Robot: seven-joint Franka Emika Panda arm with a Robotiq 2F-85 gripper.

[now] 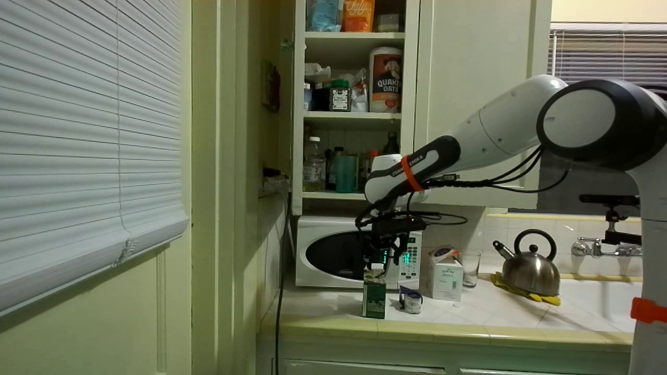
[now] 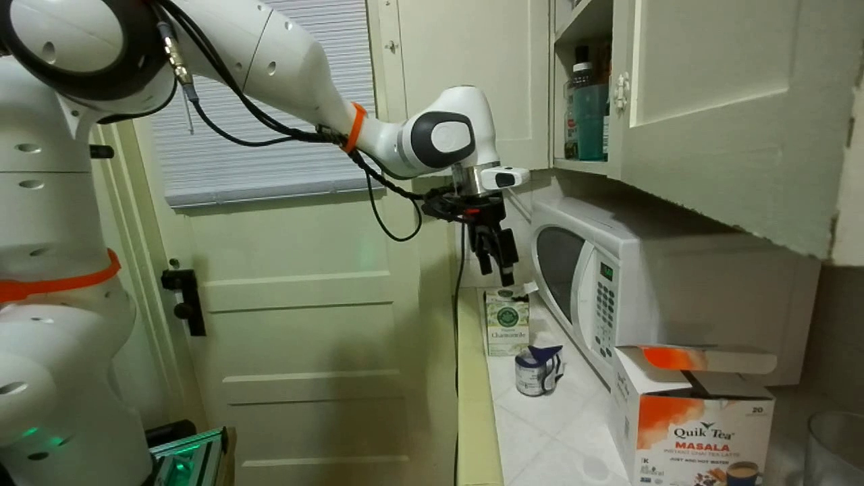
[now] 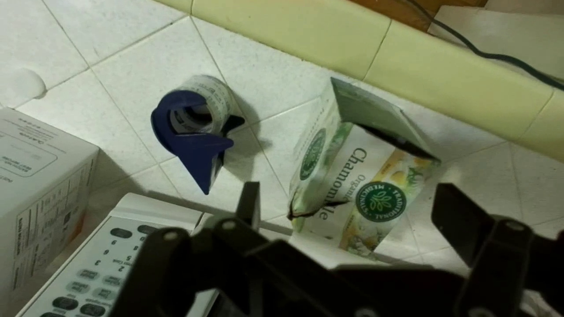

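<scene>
A green and white chamomile tea box (image 3: 365, 179) stands upright on the counter with its top flap raised; exterior view 2 shows its printed front (image 2: 507, 324). Above it hangs my gripper (image 2: 496, 279), pointing down and apart from the box. In the wrist view the fingers (image 3: 248, 203) are spread wide, with nothing held between them. Beside the box sits a tape roll in a dark blue dispenser (image 3: 198, 127), on the side toward the sink.
Behind the tea box is a white microwave (image 2: 599, 283). An open Quik Tea carton (image 2: 705, 429), a glass (image 1: 469, 267) and a kettle (image 1: 531, 269) stand farther along the counter. An open cupboard (image 1: 353, 115) hangs overhead. Bare tile lies around the dispenser.
</scene>
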